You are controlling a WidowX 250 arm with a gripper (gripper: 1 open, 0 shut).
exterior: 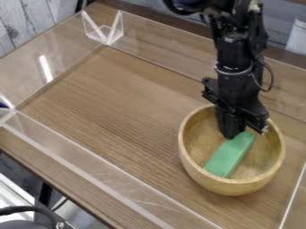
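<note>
A wooden bowl (pixel 198 165) sits on the table at the lower right, holding a flat green rectangular object (pixel 226 156). My black gripper (pixel 235 130) reaches down into the back of the bowl, its tips at the upper end of the green object. It looks shut; whether anything is between the fingertips cannot be seen clearly.
The wooden table (pixel 107 107) is clear to the left of the bowl. A clear plastic V-shaped piece (pixel 103 29) stands at the back left. A clear strip runs along the near left edge.
</note>
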